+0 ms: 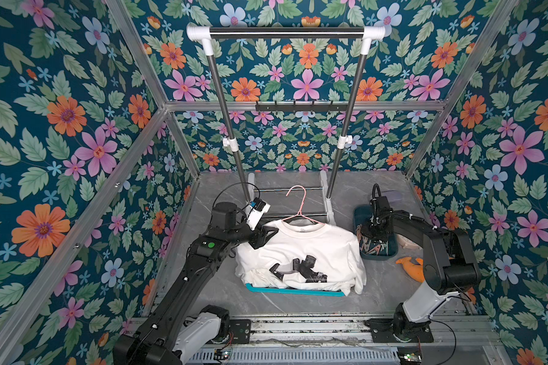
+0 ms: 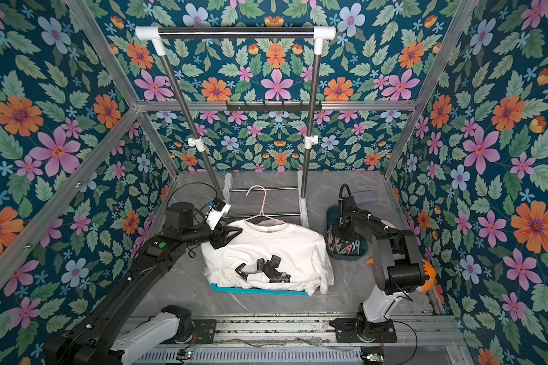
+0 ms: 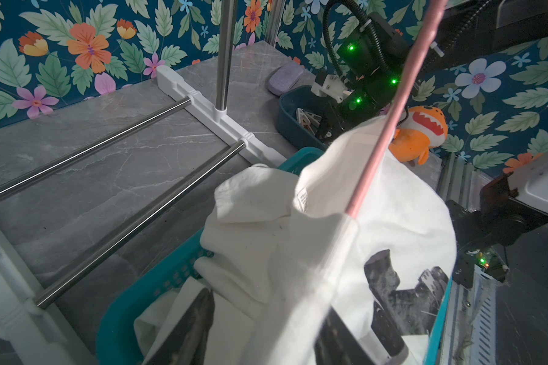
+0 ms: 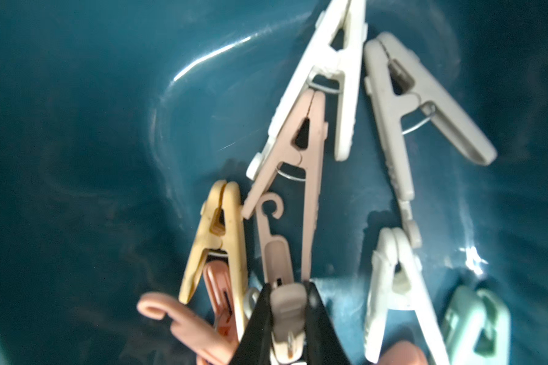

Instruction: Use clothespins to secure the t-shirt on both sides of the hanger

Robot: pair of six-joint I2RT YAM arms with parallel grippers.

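Note:
The white t-shirt with a black print lies over a teal basket, its pink hanger poking out of the neck. At its left shoulder my left gripper is shut on the shirt, with the hanger's arm running inside the cloth; the fingers are blurred. Over on the right, my right gripper reaches down into the dark blue bin of clothespins. It is shut on a pale clothespin, held by one end between its fingertips. A beige-pink clothespin lies just ahead of it.
Around the held pin lie white, yellow, pink and mint clothespins. A metal rack stands behind the shirt. An orange plush toy sits right of the bin. Grey floor between shirt and bin is clear.

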